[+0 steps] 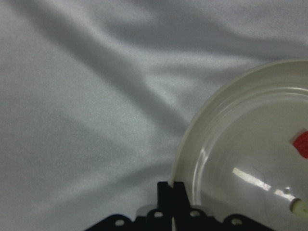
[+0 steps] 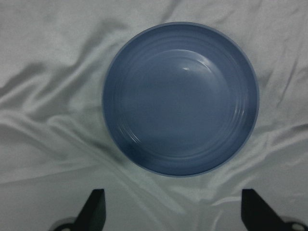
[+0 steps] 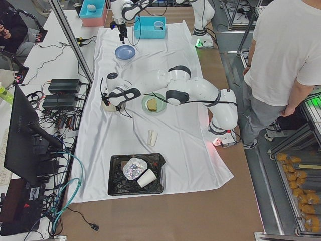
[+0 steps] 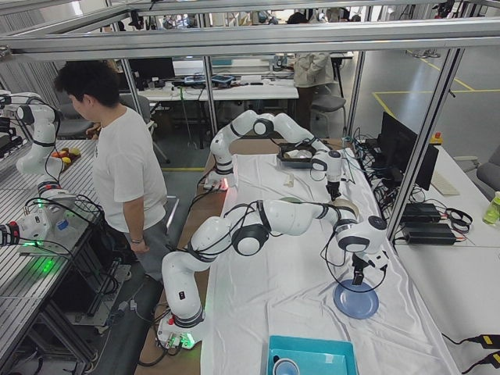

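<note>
My left gripper has its fingers together at the rim of a cream dish (image 1: 226,125), which holds a small red piece (image 1: 301,144) and a pale yellow piece (image 1: 299,208); whether the rim is between the fingers is unclear. My right gripper stands open above a blue plate (image 2: 180,98) on the white cloth, with nothing between its fingers. In the camera left view, a green plate (image 3: 148,108) with a yellow piece (image 3: 152,104) sits under the left arm.
A black tray (image 3: 117,186) with foil and a white cylinder is at the near end. A turquoise bin (image 3: 143,30) with a cup is at the far end. A person (image 3: 278,55) stands beside the table.
</note>
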